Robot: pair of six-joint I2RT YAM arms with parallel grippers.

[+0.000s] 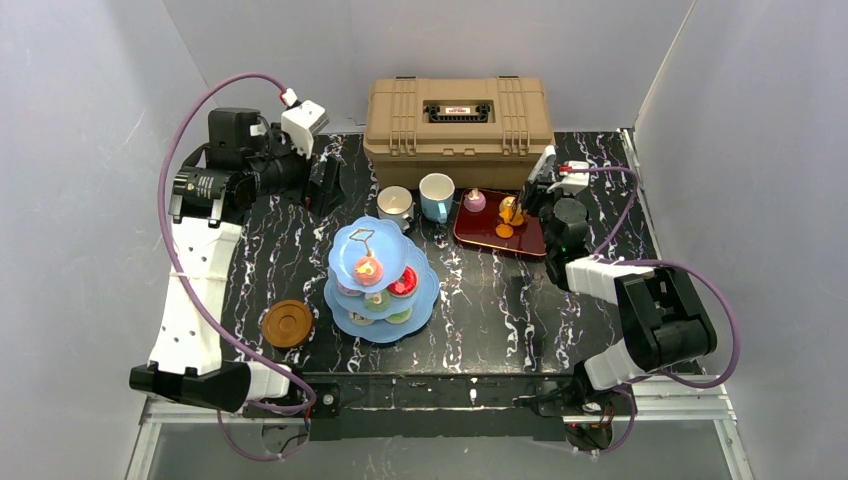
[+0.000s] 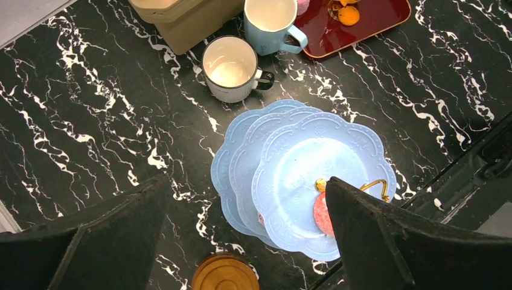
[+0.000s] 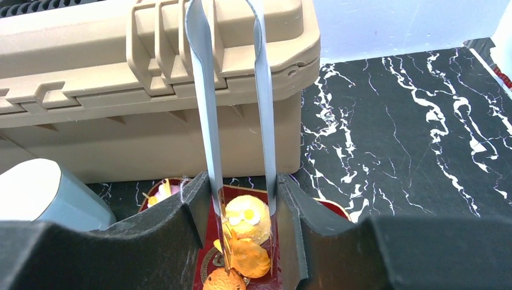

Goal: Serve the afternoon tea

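My right gripper is shut on a pair of pale blue tongs (image 3: 208,115). Their metal tips reach down on either side of an orange pastry (image 3: 250,260) on the dark red tray (image 1: 480,236). Behind it lies a pale round cake (image 3: 247,216), and a pink sweet (image 1: 474,201) sits at the tray's left. At the left, my left gripper (image 1: 326,196) hangs open and empty above the table, behind and left of the blue tiered stand (image 2: 314,157). A pink cake (image 1: 368,270) rests on the stand's top plate, with several sweets below.
A white mug (image 1: 395,204) and a light blue mug (image 1: 437,196) stand between stand and tray. The tan case (image 1: 458,130) closes off the back. A round brown wooden lid (image 1: 287,324) lies front left. Front right is clear.
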